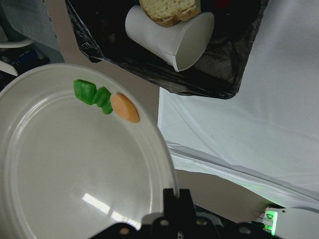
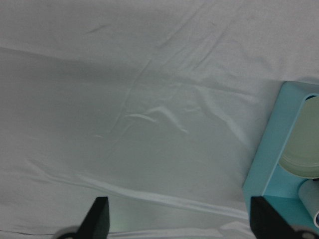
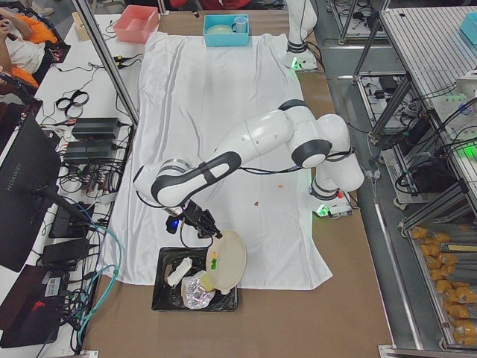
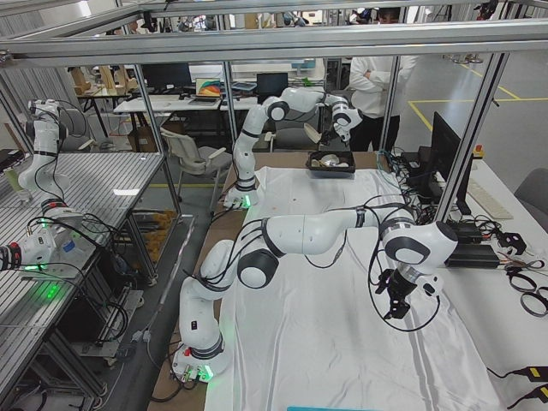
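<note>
My left gripper is shut on the rim of a cream plate [image 1: 75, 154], which hangs tilted over the right side of the black-lined bin [image 3: 160, 294]. Green pieces [image 1: 84, 91] and an orange piece [image 1: 125, 107] sit on the plate. The bin holds a white paper cup [image 1: 154, 37], bread [image 1: 167, 10] and crumpled foil [image 3: 195, 297], partly hidden in the overhead view. My right gripper is open above the white cloth, with a light blue box [image 2: 271, 144] beside it in its wrist view, holding a pale green plate [image 2: 301, 139] and a cup [image 2: 311, 199].
A pink box [image 3: 136, 22] stands on the side table among cables and electronics. The middle of the cloth [image 3: 209, 97] is mostly clear, with a few small bits. Metal frame posts and a monitor [image 3: 22, 194] line the side.
</note>
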